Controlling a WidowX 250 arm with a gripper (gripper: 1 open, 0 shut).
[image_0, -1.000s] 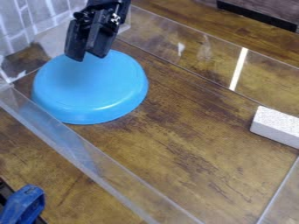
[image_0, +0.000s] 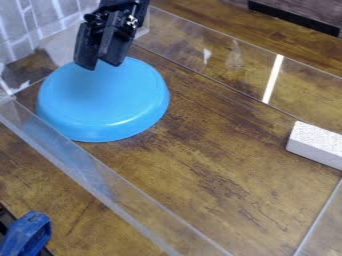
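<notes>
A black robot gripper (image_0: 102, 54) hangs at the top left, over the back part of a round, upturned-looking blue bowl or disc (image_0: 102, 104). Whether its fingers are open or shut is hard to make out, and I see nothing clearly held.
A white speckled block (image_0: 317, 143) lies at the right. A blue object (image_0: 24, 233) is at the lower left corner. Clear plastic walls edge the wooden table (image_0: 214, 170), whose middle is bare. A grey, patterned surface stands behind at the top left.
</notes>
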